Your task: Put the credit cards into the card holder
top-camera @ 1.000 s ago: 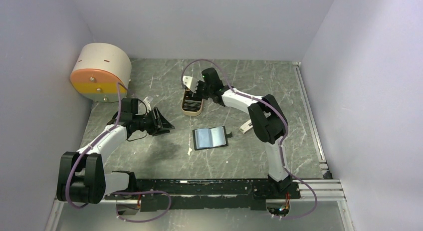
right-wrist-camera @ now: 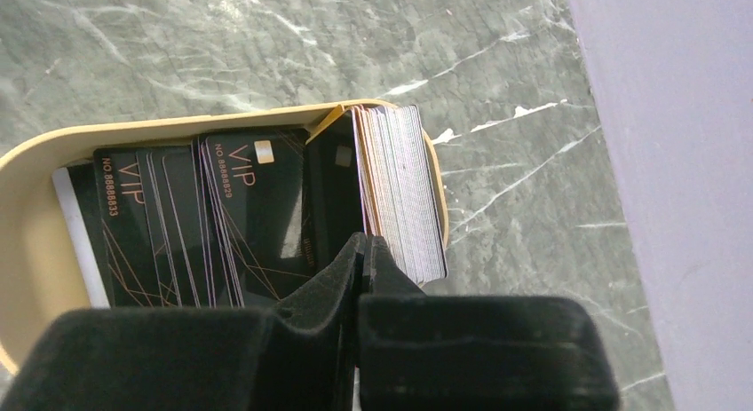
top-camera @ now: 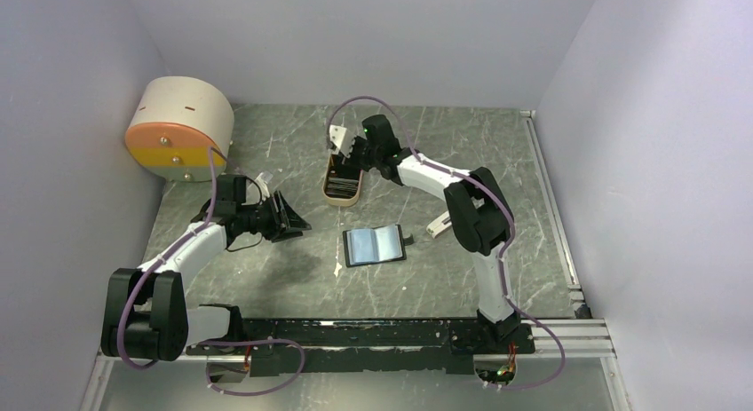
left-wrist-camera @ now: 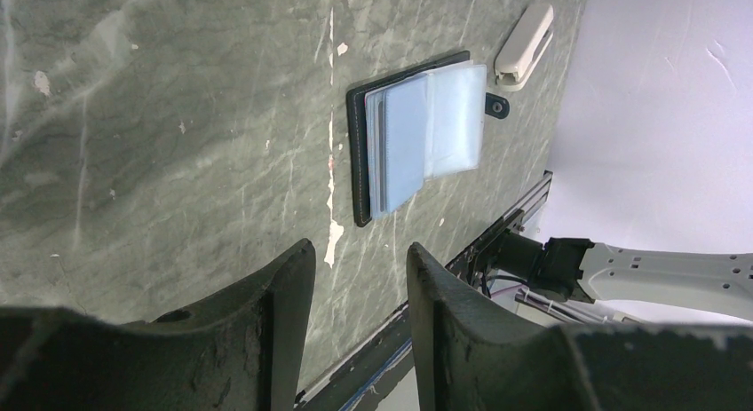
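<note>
A beige box (top-camera: 342, 199) holds black VIP credit cards (right-wrist-camera: 253, 211) and, at one end, an upright stack of pale-edged cards (right-wrist-camera: 395, 180). My right gripper is over that end, shut, with nothing visible between its fingers; its tips partly hide the cards. The card holder (top-camera: 373, 245) lies open on the front middle of the table, with blue and clear sleeves (left-wrist-camera: 404, 140). My left gripper stands open and empty, left of the holder and above the table.
A rounded drawer cabinet (top-camera: 180, 118) with orange and yellow fronts stands at back left. A pale stapler-like object (top-camera: 438, 225) lies right of the holder, partly under the right arm. The table in front of the left gripper is clear.
My right gripper and wrist have moved slightly toward the back of the table over the box. The left arm and the card holder have not moved.
</note>
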